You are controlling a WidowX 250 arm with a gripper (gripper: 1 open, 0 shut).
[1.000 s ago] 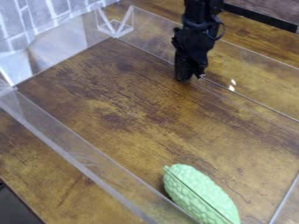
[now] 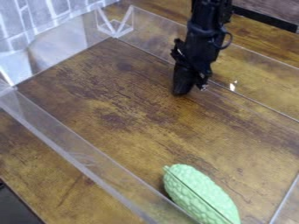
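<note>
My black gripper (image 2: 184,79) points down at the back of the wooden tray floor, close against the clear far wall, its tips low near the surface. It looks shut, with nothing visible between its fingers, though the dark shape makes detail hard to see. A pale green, bumpy oblong object (image 2: 201,194) lies at the front right, well apart from the gripper.
Clear plastic walls (image 2: 70,153) edge the wooden work area on several sides. The middle and left of the floor (image 2: 111,105) are bare. A white tiled or cloth surface (image 2: 35,26) sits beyond the back left corner.
The gripper has shifted very slightly down and left over the last second. The green object has stayed where it was.
</note>
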